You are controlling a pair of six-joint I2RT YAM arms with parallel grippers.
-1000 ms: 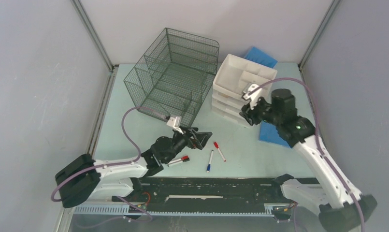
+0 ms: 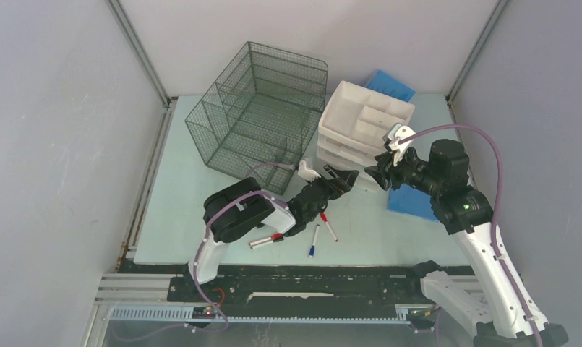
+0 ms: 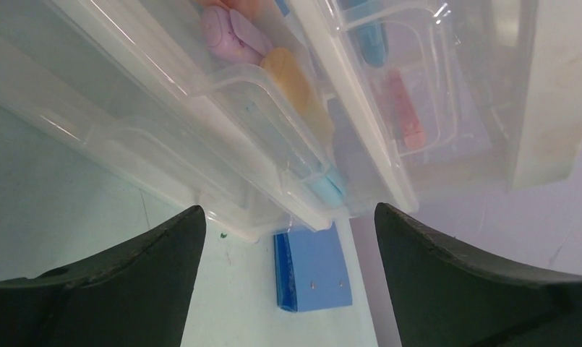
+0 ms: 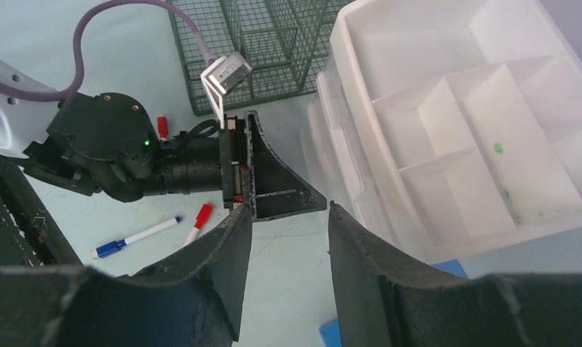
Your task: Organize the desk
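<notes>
My left gripper is up against the front of the white drawer organizer; in the left wrist view its open fingers face clear drawers holding pink, yellow and blue items. My right gripper hangs open at the organizer's right front; its view shows the compartmented top and the left gripper. Markers with red and blue caps lie on the table below the left arm.
A green wire basket stands at the back left. A blue board lies right of the organizer, another blue piece behind it. The table's left side is otherwise clear.
My left arm has moved up and right, bringing its gripper to the organizer's front. My right arm has shifted slightly to the right.
</notes>
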